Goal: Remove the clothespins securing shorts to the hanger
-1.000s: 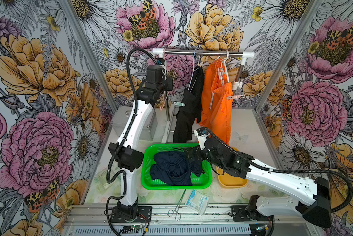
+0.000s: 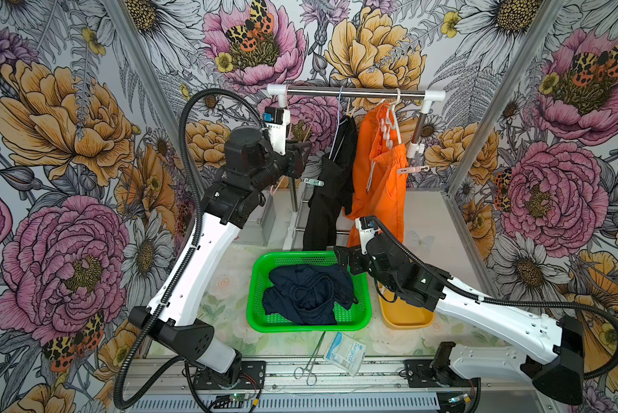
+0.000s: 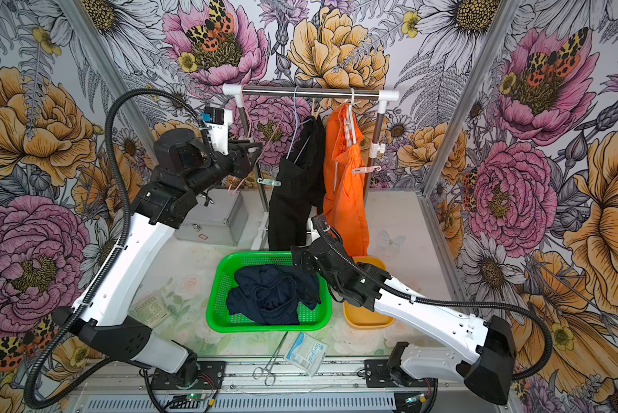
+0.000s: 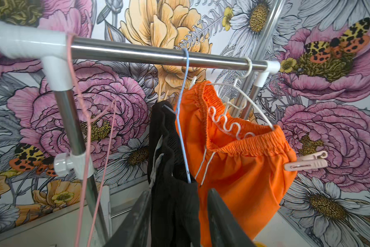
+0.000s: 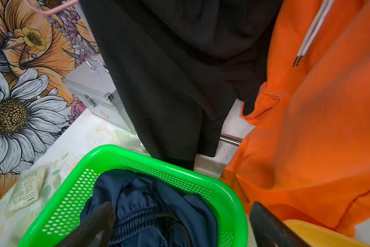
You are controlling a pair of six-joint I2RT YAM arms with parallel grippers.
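Orange shorts (image 2: 377, 199) hang from white hangers on the steel rail (image 3: 309, 91), a pink clothespin (image 4: 305, 165) clipped at their right waistband. Black shorts (image 3: 288, 199) hang left of them on a blue hanger (image 4: 180, 111), with a pale green clothespin (image 2: 313, 181) at their side. My left gripper is raised at the rail's left, level with the hanging clothes and apart from them, its fingers spread with nothing between them. My right gripper is low in front of the shorts, above the green basket, open and empty.
The green basket (image 2: 256, 296) holds navy clothing (image 2: 298, 296). A yellow tray (image 2: 408, 320) is beside it. A metal case (image 3: 205, 223) stands back left, an empty pink hanger (image 4: 86, 135) hangs at the rail's left, and scissors and a packet lie at the front.
My left arm has swung out to the left, its gripper staying high. My right gripper has risen slightly toward the shorts. The clothes hang as before.
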